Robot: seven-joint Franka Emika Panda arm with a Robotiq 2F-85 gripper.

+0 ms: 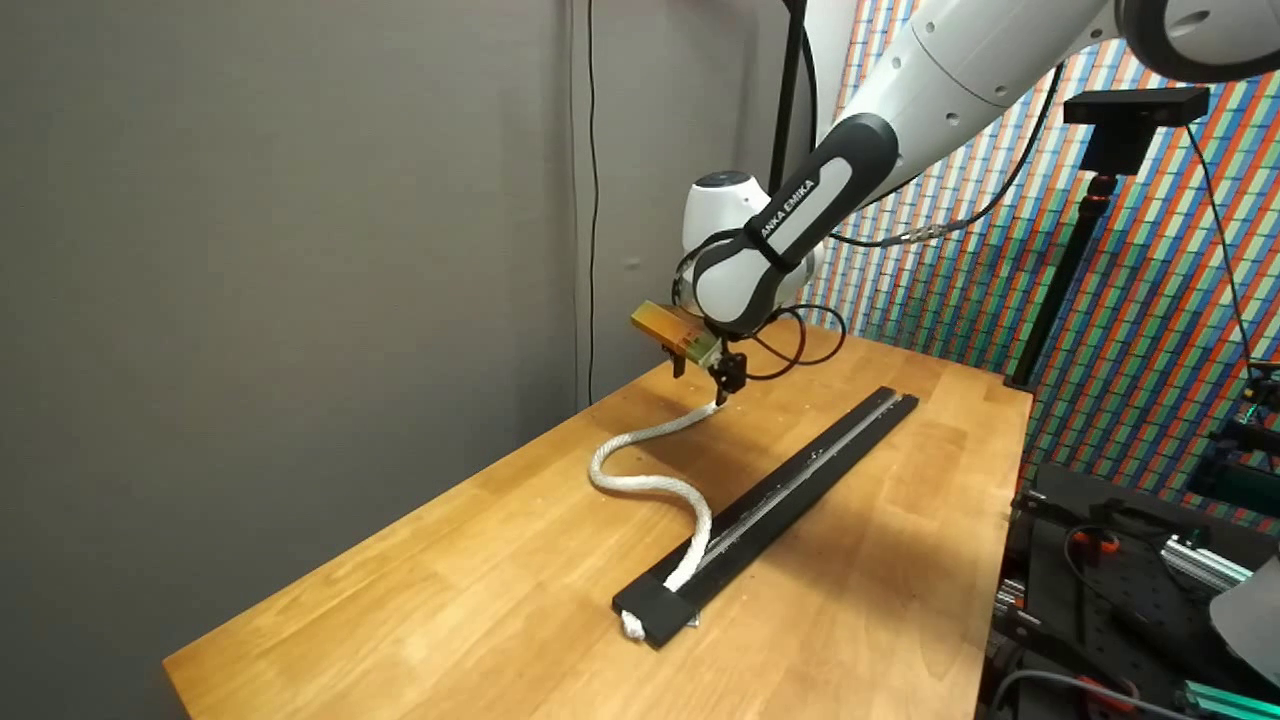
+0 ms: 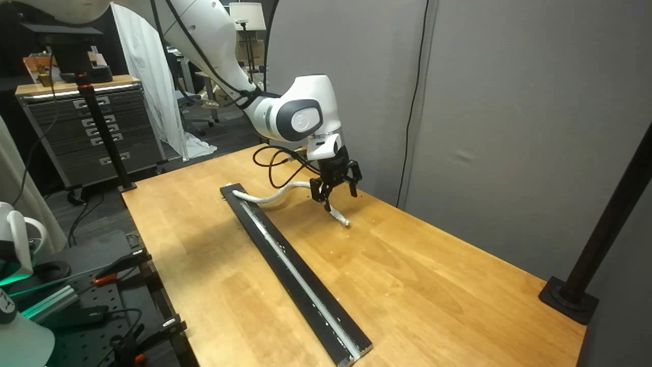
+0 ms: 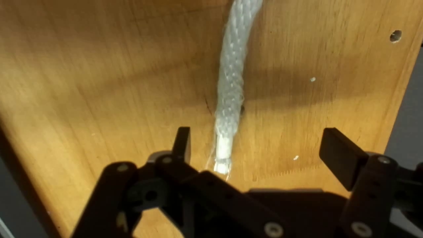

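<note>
A white braided rope lies in an S-bend on the wooden table, one end held in the near end of a long black channel. That channel has a pale groove along its length. The rope's other end lies loose on the wood, seen in the wrist view between my two spread fingers and nearer the left one. My gripper is open, with both finger pads apart from the rope. In exterior view 2 the gripper is low over the loose end of the rope.
The table is bare around the channel and rope. A grey wall stands along one side. A black post with a flat foot is at the table's corner, and cables loop beside the wrist.
</note>
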